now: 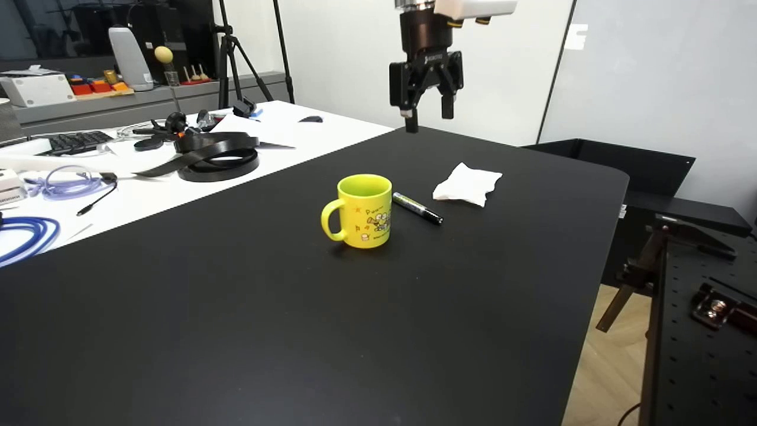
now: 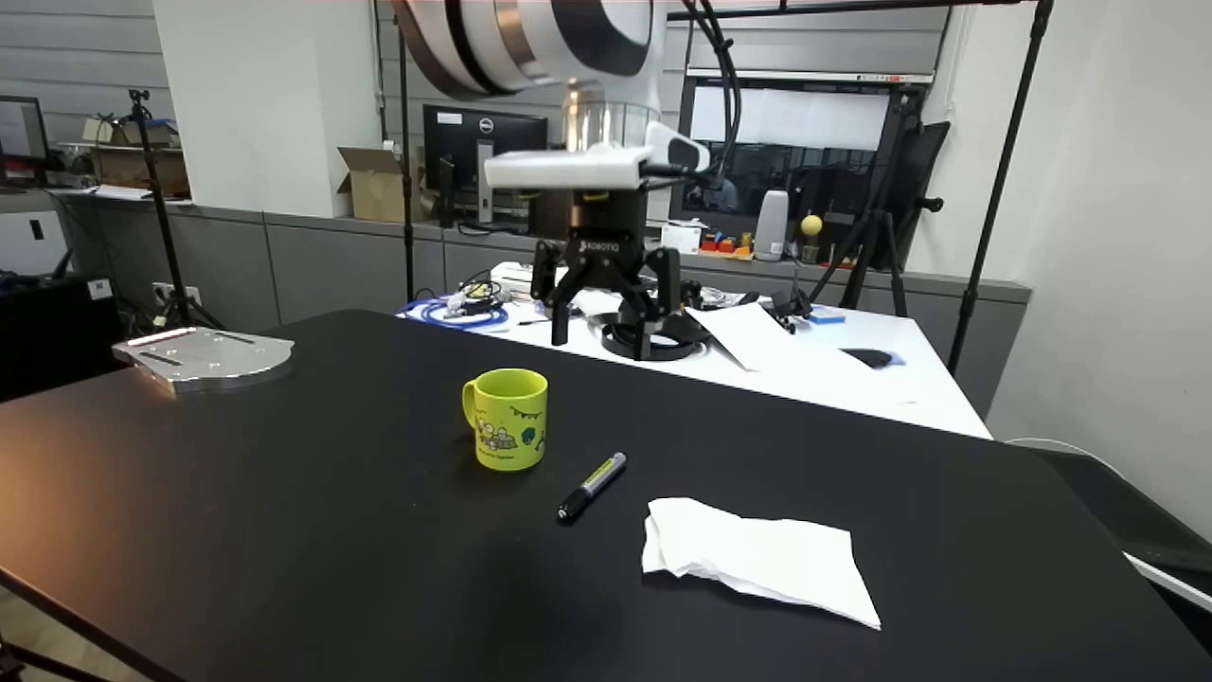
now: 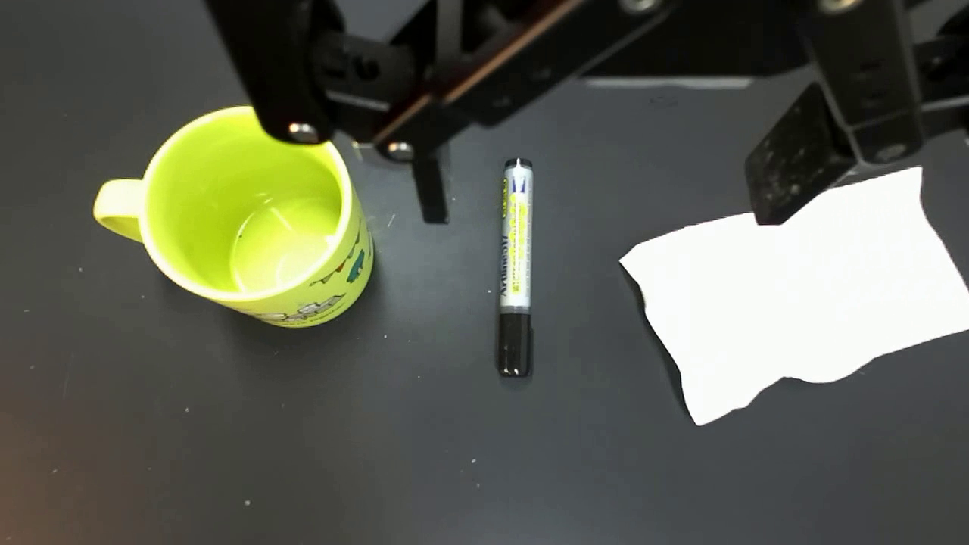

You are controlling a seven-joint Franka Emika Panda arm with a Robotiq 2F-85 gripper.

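Observation:
A yellow-green mug point(image 1: 363, 213) with cartoon prints stands upright on the black table. Beside it, apart from it, lies a marker point(image 3: 515, 263) with a silver body and a black cap. A folded white cloth or tissue point(image 2: 750, 556) lies flat on the marker's other side. My gripper point(image 1: 430, 122) hangs in the air above the table, its fingers open and empty. In the wrist view one of its fingers point(image 3: 431, 189) shows between mug and marker, and the other overlaps the white cloth's upper edge.
At the back, a white side table point(image 2: 875, 381) carries a black strap roll point(image 1: 220, 160), cables and papers. A metal plate point(image 2: 210, 354) sits at the black table's far left in exterior view 2. The table around the objects is clear.

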